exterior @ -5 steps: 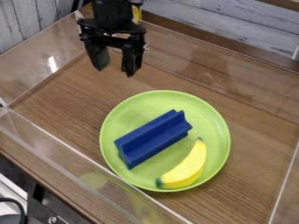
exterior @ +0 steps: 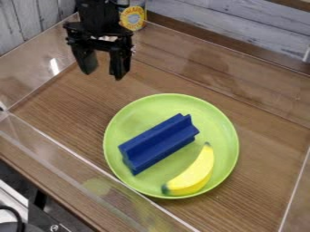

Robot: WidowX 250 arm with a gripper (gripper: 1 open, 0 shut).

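A black gripper [exterior: 101, 60] hangs at the top left over bare wooden tray floor, its two fingers apart and open, nothing seen between them. Below and to the right lies a green plate [exterior: 216, 126] holding a long blue block [exterior: 158, 143] set diagonally and a yellow banana [exterior: 191, 171] at the plate's lower right. The gripper is well clear of the plate.
A yellow object [exterior: 132, 17], partly behind the arm, stands at the back. Pale wooden walls border the tray at the back and left. The wooden floor [exterior: 242, 72] is clear right of the gripper and behind the plate.
The gripper has moved to the left and slightly down, uncovering more of the yellow object at the back. The plate, block and banana are unchanged.
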